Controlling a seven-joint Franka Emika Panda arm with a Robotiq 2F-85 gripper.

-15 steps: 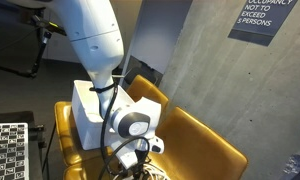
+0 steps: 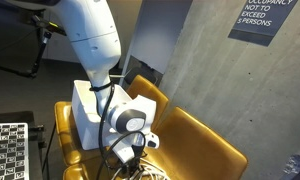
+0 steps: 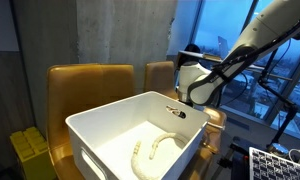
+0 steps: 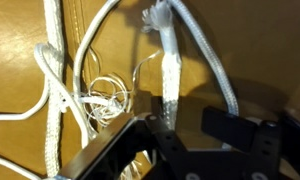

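White braided ropes and cords lie on a tan leather seat in the wrist view. One short rope (image 4: pixel 171 65) with a frayed end runs down between my gripper's (image 4: pixel 184 115) dark fingers, which stand apart around it. A looped cord (image 4: pixel 205 45) passes by the right finger, and a thicker braid (image 4: pixel 55 60) lies to the left beside a tangle of thin string (image 4: pixel 108 98). In exterior view 1 my gripper (image 2: pixel 138 165) is low over the seat by the pale rope (image 2: pixel 155 172); its fingertips are hard to make out there.
A white box (image 3: pixel 140 103) with a few pale rope pieces (image 3: pixel 158 141) in it stands on the seats, beside the arm. Tan seat backs (image 2: pixel 198 145) rise behind the gripper, with a concrete wall (image 2: pixel 215 75) beyond.
The arm and hand have shifted only slightly over the past second, staying low over the ropes. The box has not moved.
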